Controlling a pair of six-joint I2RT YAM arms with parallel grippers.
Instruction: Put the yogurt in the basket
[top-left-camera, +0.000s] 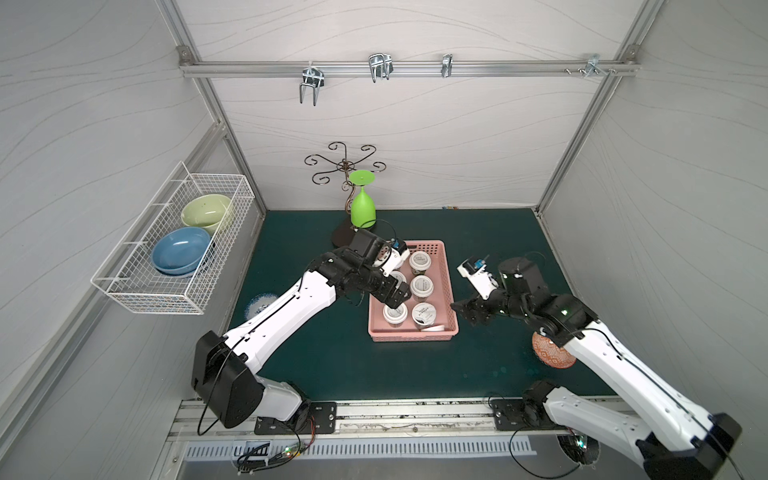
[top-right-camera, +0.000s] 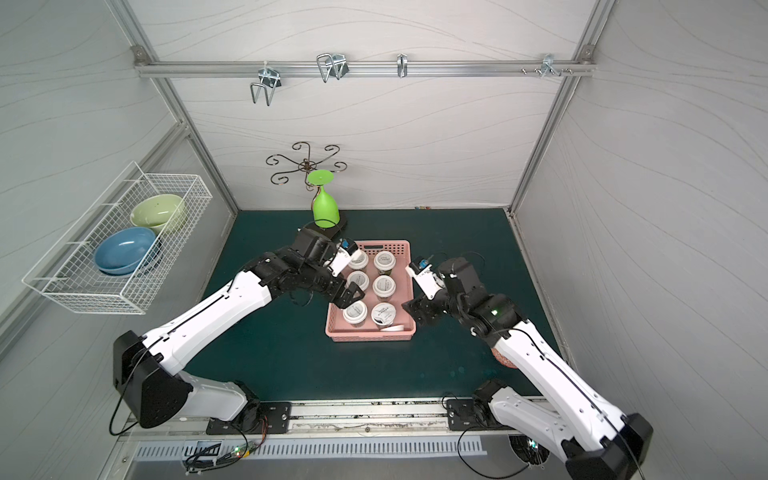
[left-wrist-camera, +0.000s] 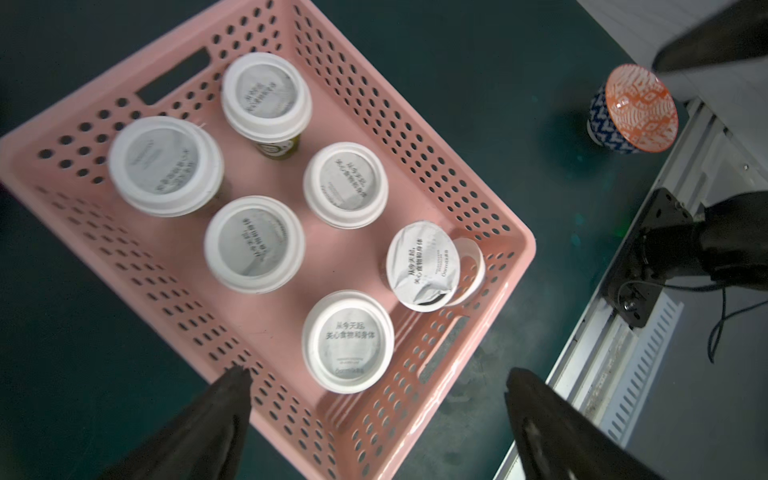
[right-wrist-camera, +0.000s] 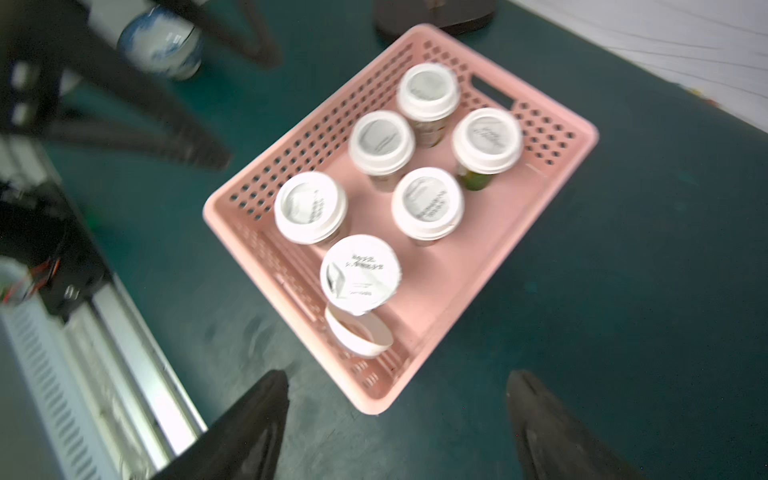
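Note:
Several yogurt cups with white lids stand upright inside the pink basket (top-left-camera: 373, 330); one cup (left-wrist-camera: 348, 341) sits near its front left corner in the left wrist view. Another cup (right-wrist-camera: 360, 273) shows a creased foil top, with a loose white ring (right-wrist-camera: 358, 334) leaning between it and the basket's end wall. My left gripper hangs above the basket's left side, open, with nothing between its fingers. To the right of the basket, my right gripper is open and empty, its fingers (right-wrist-camera: 260, 416) spread apart.
A green goblet (top-left-camera: 363, 209) hangs on a dark metal stand behind the basket. A patterned bowl (left-wrist-camera: 640, 108) lies at the right, and a blue-white one (right-wrist-camera: 162, 41) at the left. A white wire rack (top-left-camera: 152, 302) holds two bowls. Table right of the basket is clear except for the patterned bowl.

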